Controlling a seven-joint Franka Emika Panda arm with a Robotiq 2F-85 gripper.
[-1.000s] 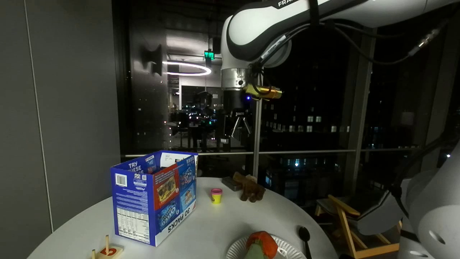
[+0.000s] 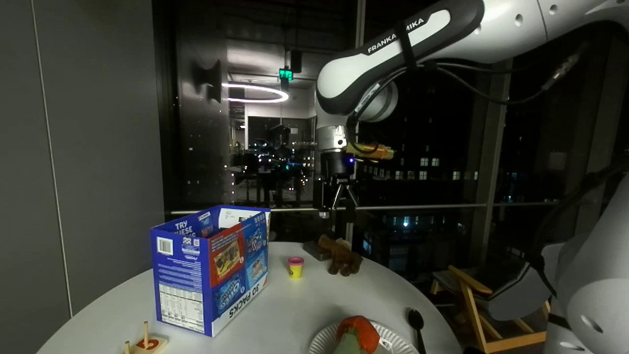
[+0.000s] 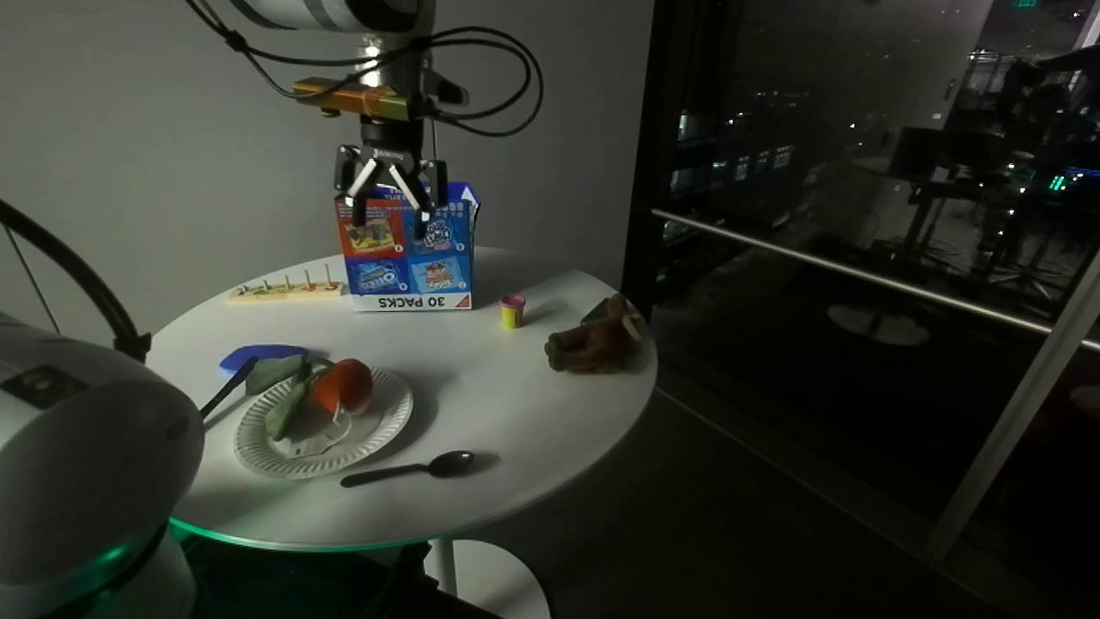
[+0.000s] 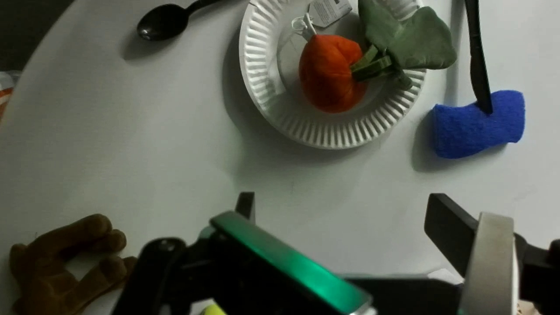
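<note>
My gripper [image 3: 389, 221] hangs open above the table, its fingers spread with nothing between them. In exterior view 2 it appears in front of the upper part of the blue snack box [image 3: 410, 270]. The wrist view looks down on bare tabletop, with the white paper plate [image 4: 328, 137] ahead of the fingers. On that plate lies an orange plush vegetable [image 4: 330, 73] with green leaves [image 4: 420, 39]. A brown plush toy [image 4: 57, 267] lies to the lower left there. Below my gripper stands a small yellow tub with a pink lid [image 2: 296, 268], between the box and the plush toy.
A black spoon [image 3: 412, 470] lies beside the plate. Across the plate are a blue sponge [image 4: 480, 126] and a black utensil [image 4: 476, 57] resting on it. A wooden peg board [image 3: 285, 291] sits left of the tall, open-topped box. The table's centre is clear.
In exterior view 1 my gripper has moved lower and slightly to the right. The objects on the table have stayed where they were.
</note>
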